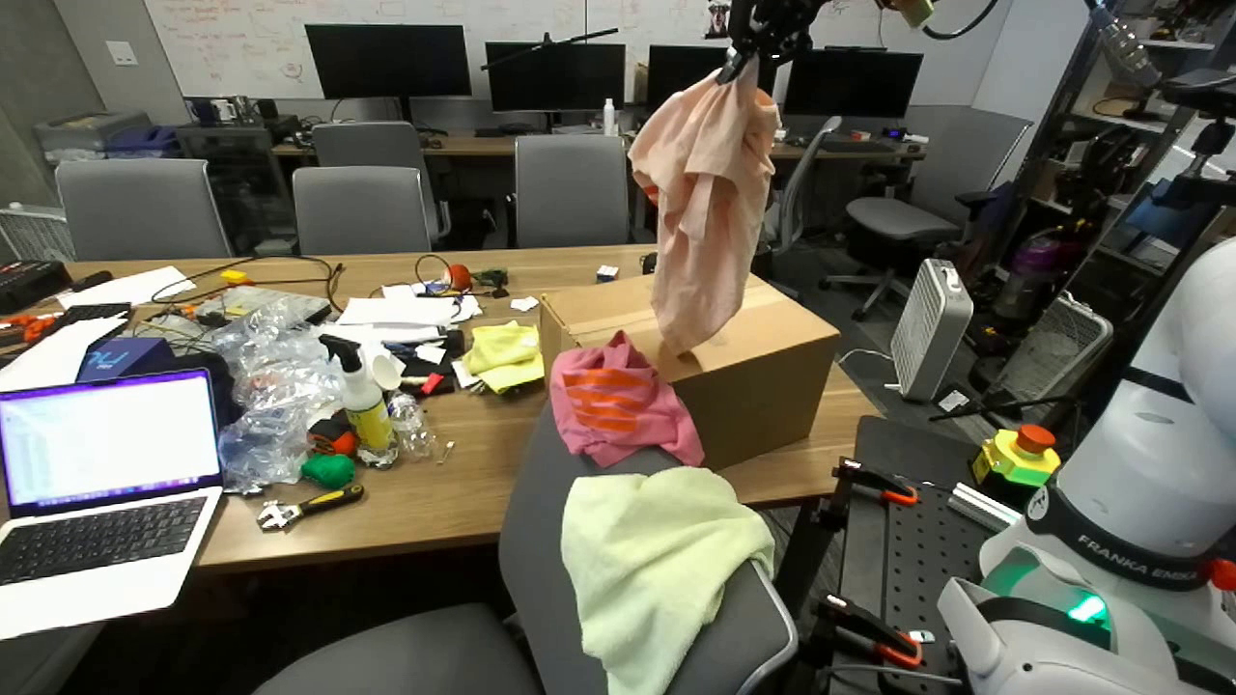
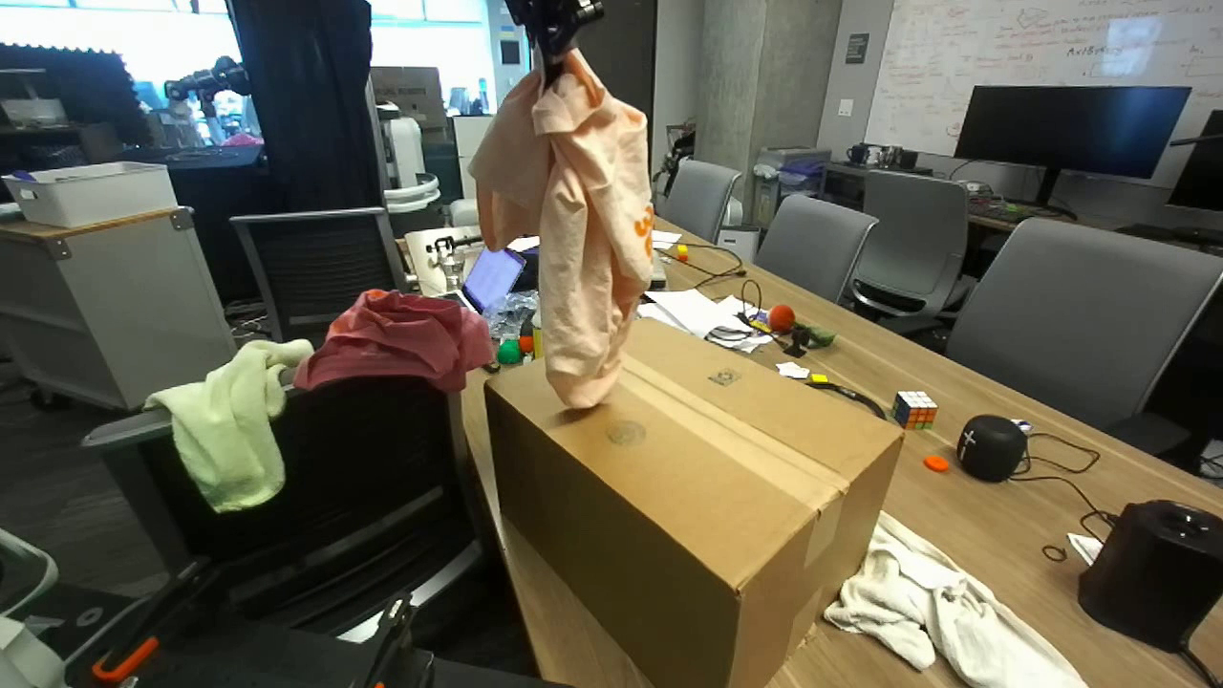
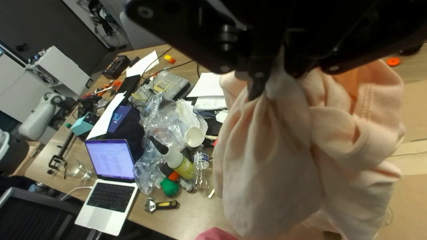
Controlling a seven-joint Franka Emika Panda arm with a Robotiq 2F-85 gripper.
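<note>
A peach cloth with orange print (image 1: 709, 197) hangs bunched from my gripper (image 1: 732, 69), which is shut on its upper end. In the second exterior view the cloth (image 2: 590, 218) hangs in front of and above the cardboard box (image 2: 688, 447), its lower end close to the box top; I cannot tell whether it touches. The wrist view shows folds of the cloth (image 3: 276, 160) gathered at the dark fingertip (image 3: 256, 88). Over the chair back lie a pink cloth with orange stripes (image 1: 620, 400) and a pale yellow towel (image 1: 655, 568), both clear of the gripper.
The box stands at the table's near edge beside the chair (image 1: 539, 510). A white cloth (image 2: 952, 608) lies behind it. A laptop (image 1: 110, 463), spray bottle (image 1: 366, 405), wrench (image 1: 310, 508) and plastic wrap clutter the table's left. A yellow cloth (image 1: 505, 354) lies near the box.
</note>
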